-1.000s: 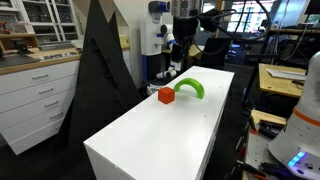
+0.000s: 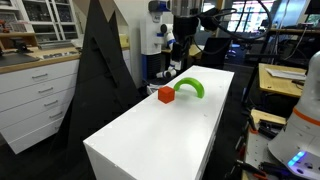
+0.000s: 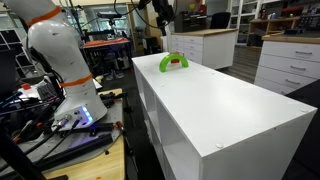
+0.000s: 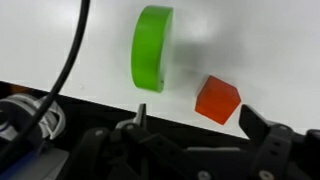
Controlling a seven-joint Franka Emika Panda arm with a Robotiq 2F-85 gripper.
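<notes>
A green arch (image 2: 190,83) stands on the white table beside a red-orange cube (image 2: 166,94). Seen from above in the wrist view, the arch (image 4: 151,47) lies left of centre and the cube (image 4: 217,100) to the right, with bare table between them. My gripper is open, its two dark fingers far apart at the lower part of that view, and nothing is held. In exterior view 1 the gripper (image 2: 178,55) hangs well above the table, over the area of the two blocks. Exterior view 2 shows the arch (image 3: 172,61) with the red cube mostly behind it.
The white table (image 2: 150,135) is clear over its long near part. A black cable (image 4: 62,80) crosses the left of the wrist view. Drawer cabinets (image 2: 40,95) and a dark slanted panel (image 2: 103,70) stand beyond the table.
</notes>
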